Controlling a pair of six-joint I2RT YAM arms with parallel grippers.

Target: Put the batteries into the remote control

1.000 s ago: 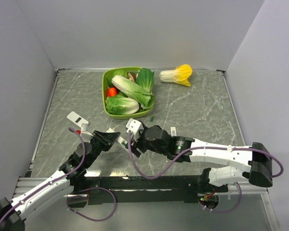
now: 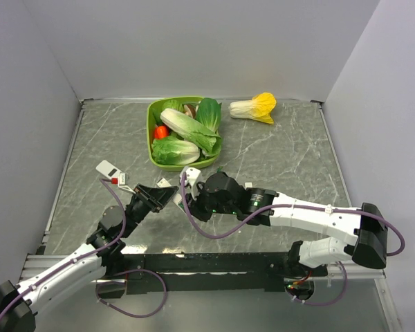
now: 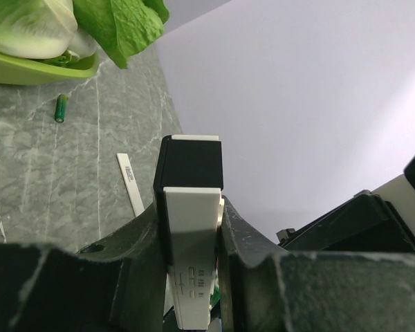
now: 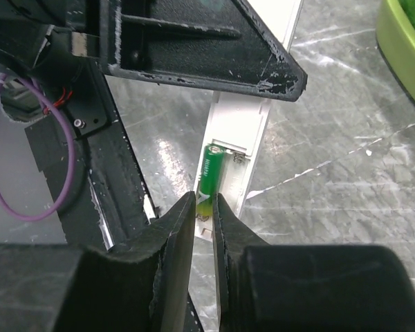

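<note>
My left gripper is shut on the white remote control (image 3: 192, 235), which shows end-on with a black end in the left wrist view. In the right wrist view the remote (image 4: 228, 128) slants with its battery compartment uncovered. A green battery (image 4: 210, 169) lies in the left slot; the slot beside it looks empty. Right at the battery's lower end, my right gripper has its fingertips a narrow gap apart. Whether they touch the battery cannot be told. Another green battery (image 3: 61, 108) lies loose on the table, near the vegetable bin.
A narrow white strip (image 3: 130, 183) lies on the table. A second white remote (image 2: 109, 171) rests at the left. Vegetables fill the green bin (image 2: 151, 138) at the back, and a yellow-leaved vegetable (image 2: 256, 108) lies to its right. Bare table spreads across the right side.
The right gripper has shifted slightly toward the back and now covers more of the remote's compartment end. The left gripper and remote have shifted only slightly.
</note>
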